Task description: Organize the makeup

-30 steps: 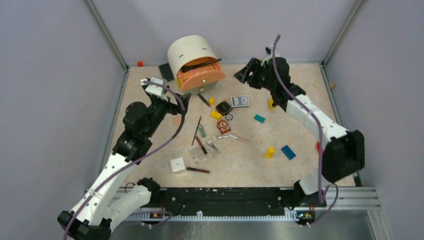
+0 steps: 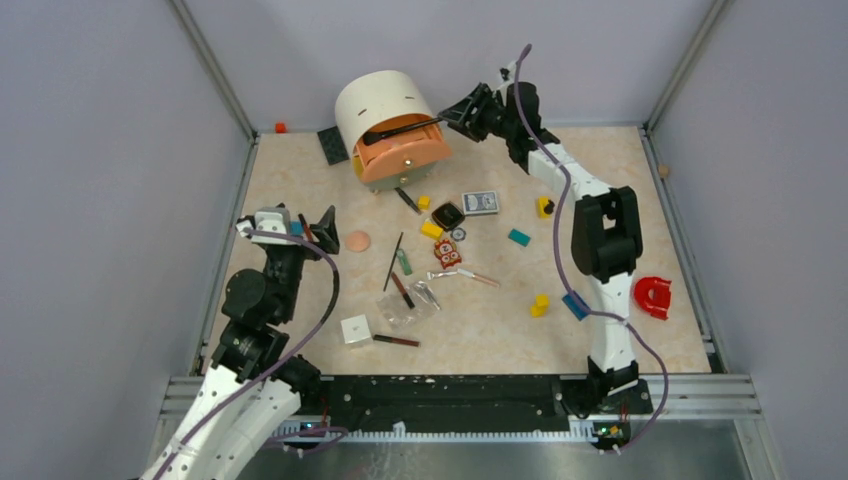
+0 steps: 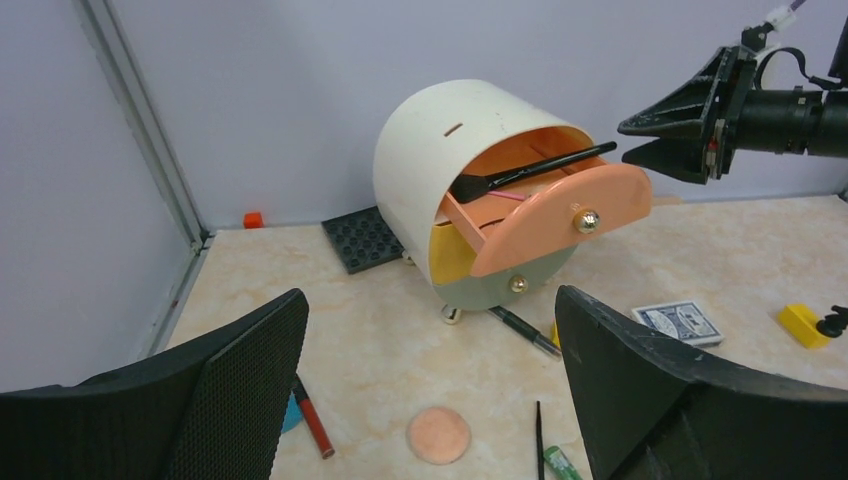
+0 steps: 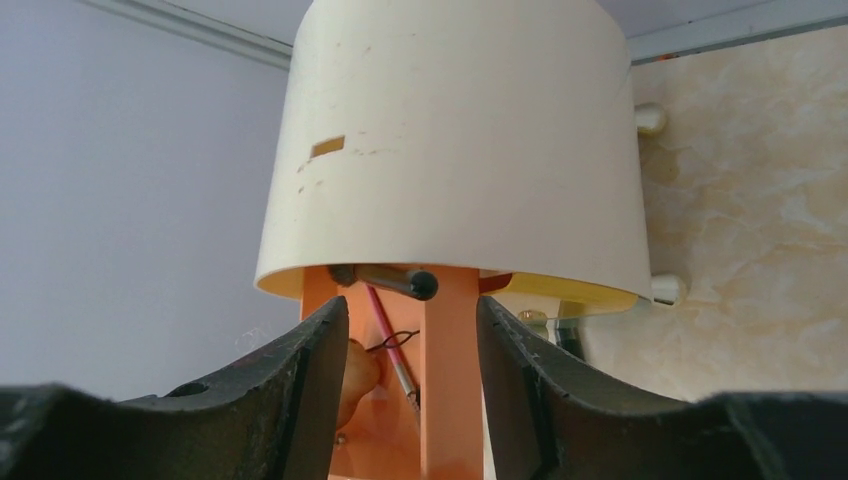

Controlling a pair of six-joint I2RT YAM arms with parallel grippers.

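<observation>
The cream barrel organizer point(image 2: 375, 95) stands at the back with its upper peach drawer point(image 3: 545, 225) out. A long black brush point(image 3: 560, 162) lies along that drawer, its handle tip sticking out rightward. My right gripper point(image 2: 452, 118) is at that tip, part open; in the right wrist view the tip point(image 4: 423, 285) appears just beyond and between the fingers, not held. My left gripper point(image 2: 312, 230) is open over the left of the table, nothing between its fingers. A pink round compact point(image 3: 438, 433), pencils point(image 2: 395, 262) and a brush point(image 2: 480, 278) lie on the table.
Small yellow blocks point(image 2: 431, 229), a card box point(image 2: 480, 202), a white cube point(image 2: 355, 331), a clear bag point(image 2: 400, 312) and a red object point(image 2: 652, 297) are scattered about. A dark pad point(image 2: 334, 146) lies left of the organizer.
My right gripper has moved left and up to the brush's handle tip. My left arm has moved left and down, away from the organizer.
</observation>
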